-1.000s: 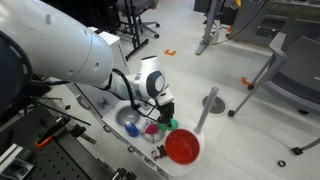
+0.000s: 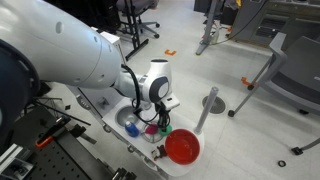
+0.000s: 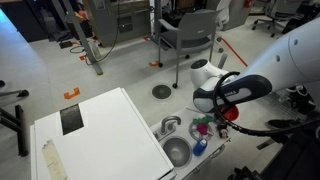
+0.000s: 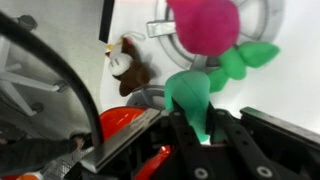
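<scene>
A soft-looking green object (image 4: 187, 98) sits at my fingertips in the wrist view, with the gripper shut on it. More green shapes (image 4: 240, 62) lie just beyond, on or beside a grey ring; I cannot tell if they belong to the same object. Beside them is a pink object (image 4: 208, 24). Exterior view 1 has the gripper (image 2: 159, 118) low over the white counter, close to the green patch (image 2: 165, 128), left of and behind a red pan (image 2: 182, 146). Its fingers are small and partly hidden there.
A blue object (image 2: 130, 120) stands near the round metal sink (image 2: 126, 115). At the pan's left lies a small brown-and-white toy (image 4: 128, 66). A grey faucet (image 3: 168, 125) rises beside the sink. Bare white surface (image 2: 225, 150) extends right of the pan.
The arm has come forward and down slightly, bringing the gripper nearer the pink object. The green patch at the gripper appears shifted a little to the left. The red pan has stayed put.
</scene>
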